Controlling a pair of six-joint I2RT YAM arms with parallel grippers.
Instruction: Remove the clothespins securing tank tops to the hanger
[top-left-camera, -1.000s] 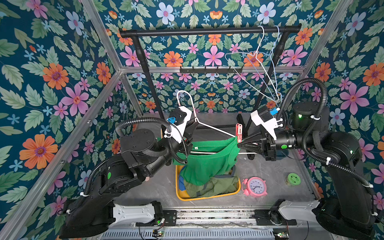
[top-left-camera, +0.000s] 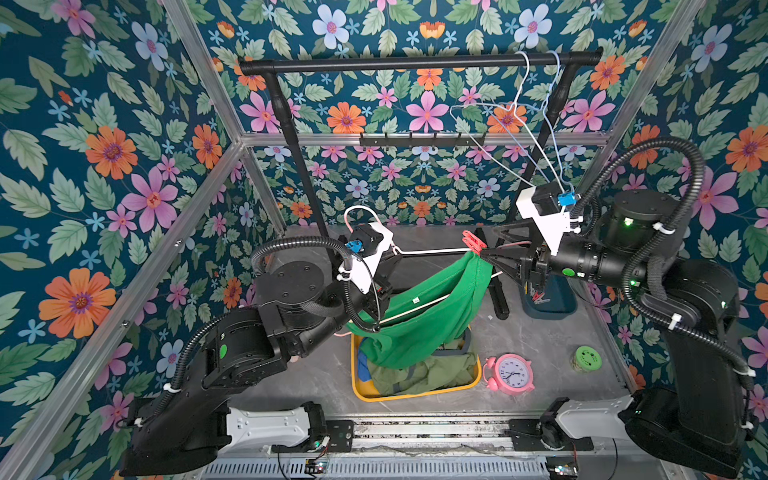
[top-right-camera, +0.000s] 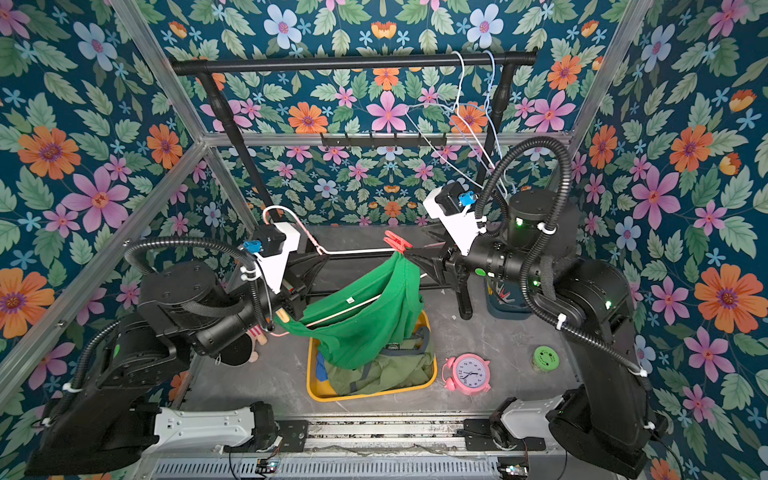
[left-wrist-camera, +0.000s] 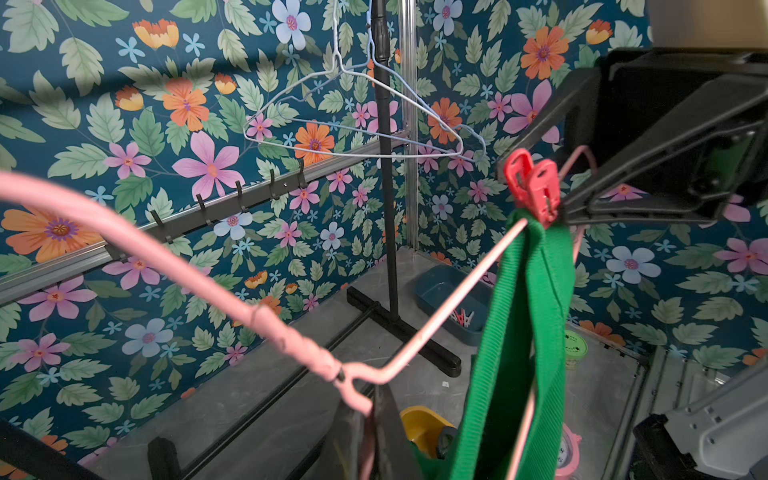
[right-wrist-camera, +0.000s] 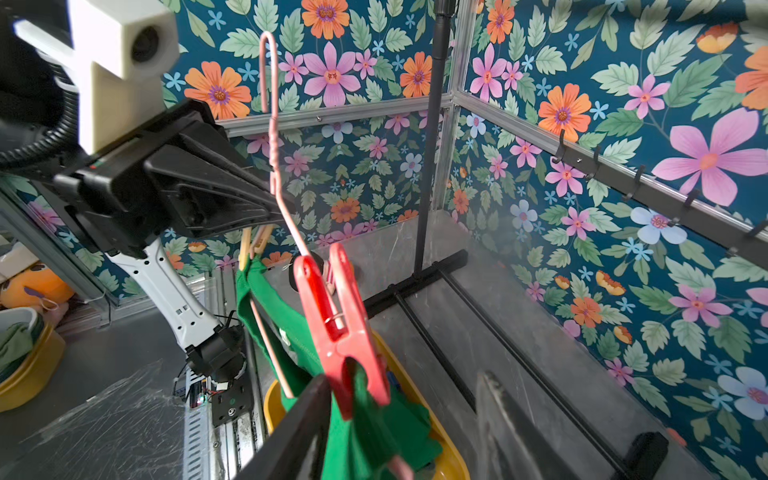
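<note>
A green tank top (top-left-camera: 432, 312) hangs from a pale pink wire hanger (left-wrist-camera: 448, 304). A red clothespin (right-wrist-camera: 340, 320) stands on its right-hand strap at the hanger wire. My left gripper is shut on the hanger just below its twisted neck. My right gripper is open beside the strap. Its fingers are apart and blurred, with the clothespin's lower end near the left-hand finger (right-wrist-camera: 308, 424); I cannot tell whether they touch. At the other strap, near my left arm, a tan clothespin (right-wrist-camera: 245, 249) shows.
Below, a yellow bin (top-left-camera: 361, 389) holds folded clothes. A blue bin (left-wrist-camera: 432, 292) with several clothespins stands at the right. A pink clock (top-left-camera: 513, 373) and a green round container (top-left-camera: 586, 358) sit in front. Empty hangers (top-left-camera: 518, 120) hang on the black rack (top-left-camera: 416, 62).
My right gripper has moved up. The red clothespin has tilted from upright to leaning left. The hanger's hook has shifted left and down.
</note>
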